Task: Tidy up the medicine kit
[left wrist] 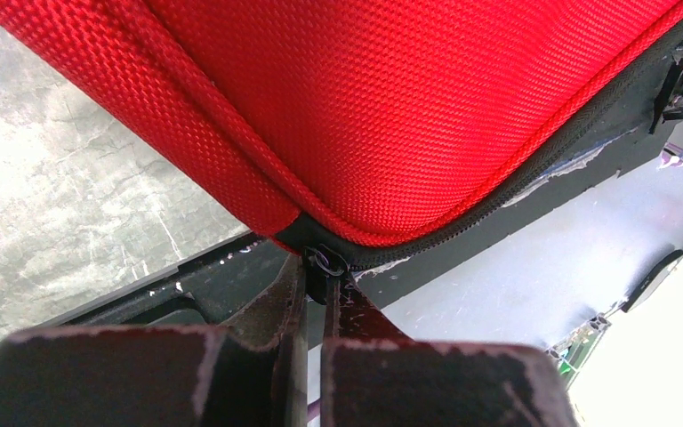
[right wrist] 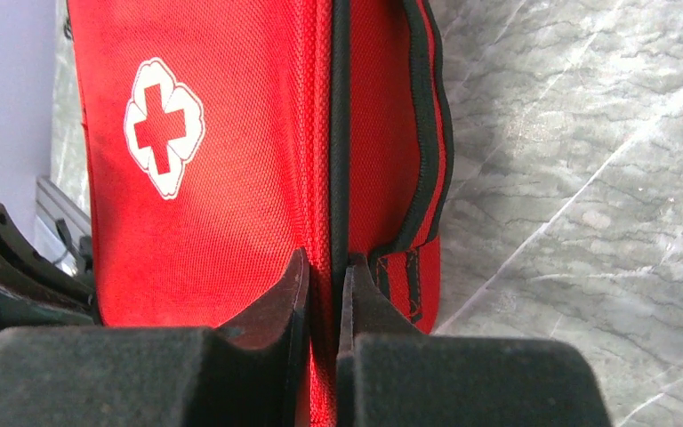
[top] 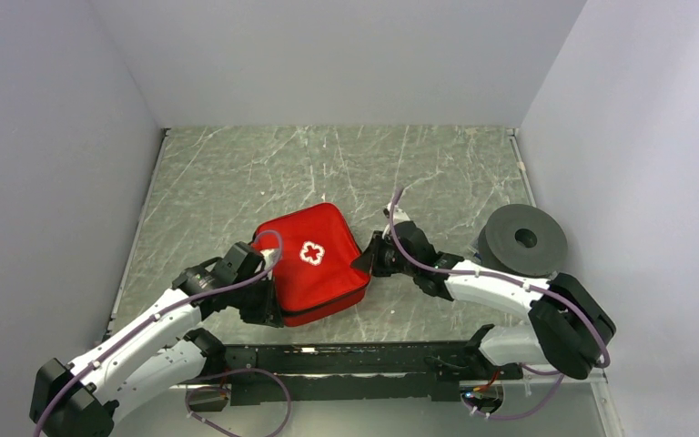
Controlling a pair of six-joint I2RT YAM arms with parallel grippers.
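Observation:
The red medicine kit (top: 328,273), with a white-edged cross on its lid, lies slightly turned on the table near the front edge. In the left wrist view, a black zipper (left wrist: 507,191) runs along its rim. My left gripper is shut on the dark zipper pull at the corner of this rim. At the kit's right side, my right gripper is shut on the lid's red edge and its black zipper tape (right wrist: 340,133). To the right of that edge the kit's side wall shows a black-edged red strap. The inside is hidden.
A dark grey round object (top: 523,238) stands at the table's right side, close to the right arm. Behind the kit, the marbled table (top: 264,164) is bare. Walls rise at the left, back and right.

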